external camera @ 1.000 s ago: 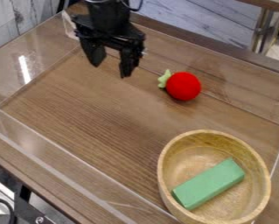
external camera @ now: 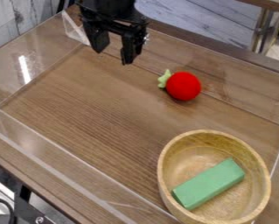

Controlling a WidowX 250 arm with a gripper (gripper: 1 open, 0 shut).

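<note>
The black gripper [external camera: 112, 42] hangs over the upper middle-left of the wooden table. Its fingers are open. A red strawberry-like toy [external camera: 184, 87] with a green top lies to its lower right, apart from it. A tan bowl [external camera: 179, 162] at the bottom right holds a green rectangular block [external camera: 209, 184].
The wooden table [external camera: 83, 122] is clear in the middle and left. A light wall or edge runs along the upper left, and a wooden ledge is at the top right. A black cable shows at the bottom left corner.
The gripper has shifted slightly toward the back of the table. The toy, bowl and block have not moved.
</note>
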